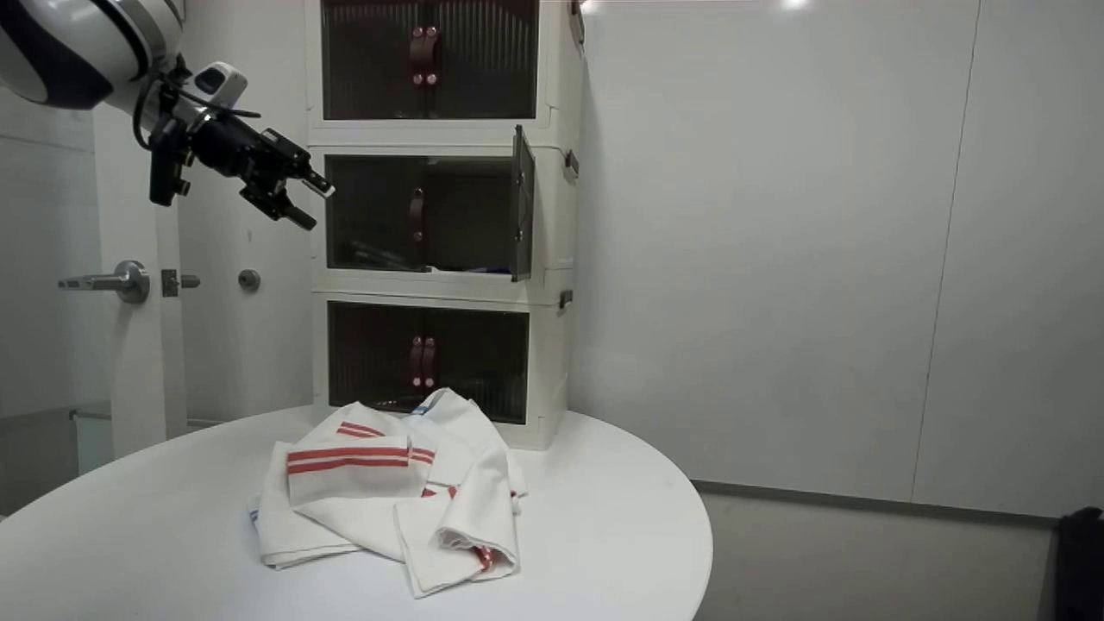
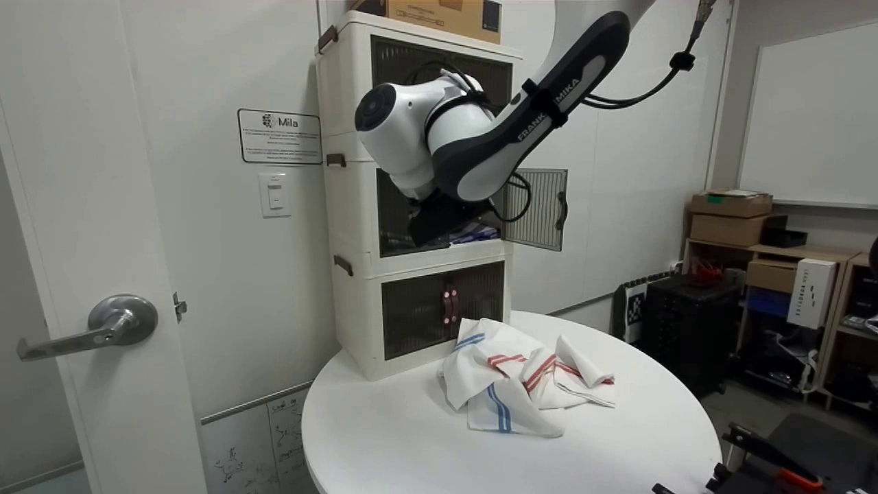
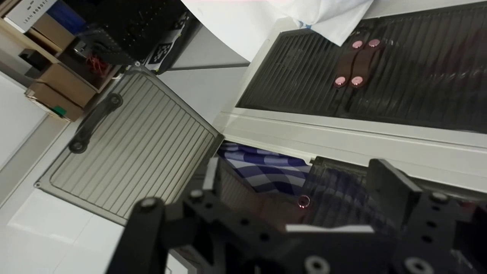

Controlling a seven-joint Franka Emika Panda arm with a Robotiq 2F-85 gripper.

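Observation:
My gripper (image 1: pixel 316 207) is open in mid-air, in front of the left side of the middle cabinet compartment, nothing between its fingers. In the wrist view, its fingers (image 3: pixel 211 176) stand wide apart before the compartment opening. The middle compartment's right door (image 1: pixel 523 205) is swung outward; its left door (image 1: pixel 373 212) looks closed. Inside lies a blue-and-white checked cloth (image 3: pixel 269 169), partly hidden by the closed door. White towels with red and blue stripes (image 1: pixel 347 481) lie crumpled on the round table (image 1: pixel 621 538). The arm hides the gripper's fingers in exterior view 2.
The stacked cabinet (image 1: pixel 554 362) stands at the table's back edge. Its bottom doors (image 2: pixel 444 309) are closed, with towels against their front. The open door (image 2: pixel 539 206) juts out beside the opening. A room door with a handle (image 1: pixel 109 281) stands at left. Table room is clear around the towels.

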